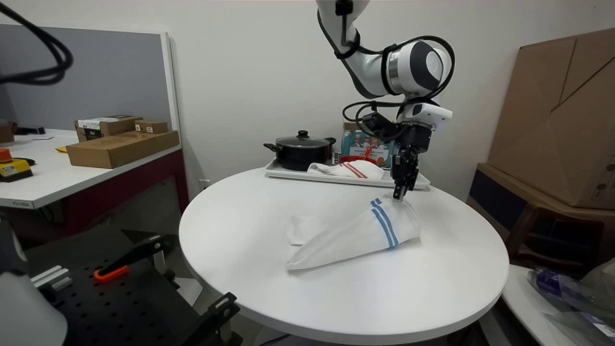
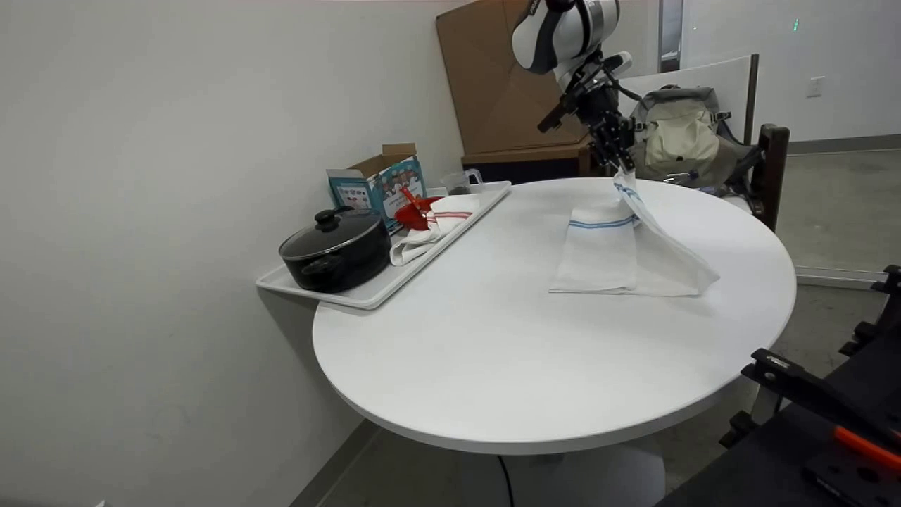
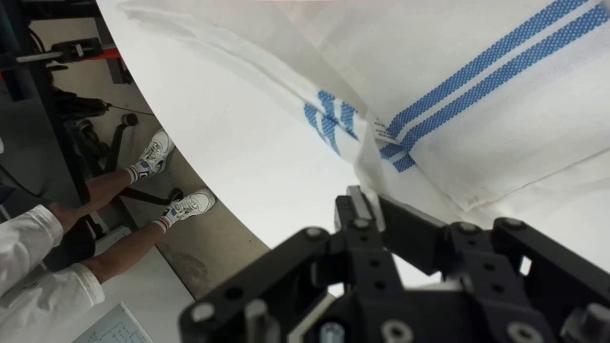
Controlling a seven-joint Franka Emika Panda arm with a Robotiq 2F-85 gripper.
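A white towel with blue stripes (image 1: 357, 236) lies partly on the round white table (image 1: 242, 213), one corner lifted. My gripper (image 1: 399, 197) is shut on that raised corner, over the right part of the table. In exterior view 2 the towel (image 2: 600, 253) has a flat folded part, while another part slopes up to the gripper (image 2: 625, 166). The wrist view shows the towel's bunched edge (image 3: 369, 163) running into the gripper, pinched between its fingertips. Some of the towel's underside is hidden by the raised cloth.
Along the table's back edge, a white tray (image 1: 276, 171) bears a lidded black pot (image 1: 302, 153), a red-striped cloth (image 1: 351, 169), a red bowl (image 2: 412, 215) and an open box (image 2: 397, 187). The table's front and left are clear.
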